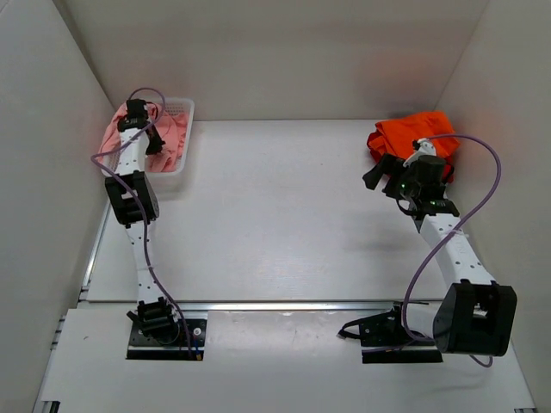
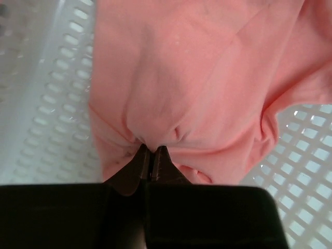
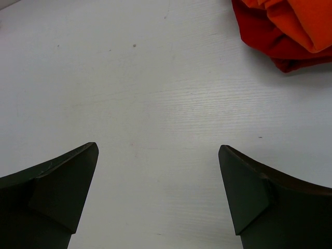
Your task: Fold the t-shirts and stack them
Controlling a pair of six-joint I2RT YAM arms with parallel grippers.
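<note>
A pink t-shirt point(image 2: 207, 72) lies crumpled in the white basket point(image 1: 189, 110) at the far left. Down inside that basket, my left gripper is shut on a gathered pinch of the pink cloth. At the back right, orange and red t-shirts point(image 1: 406, 134) lie folded in a pile. My right gripper hangs open over bare table just in front of this pile, its fingers point(image 3: 67, 181) wide apart and nothing between them. The red and orange cloth shows at the top right of the right wrist view.
The white table point(image 1: 275, 206) is clear across its middle. Walls close in behind the basket and the pile, and on both sides. A metal rail point(image 1: 284, 305) runs along the front edge.
</note>
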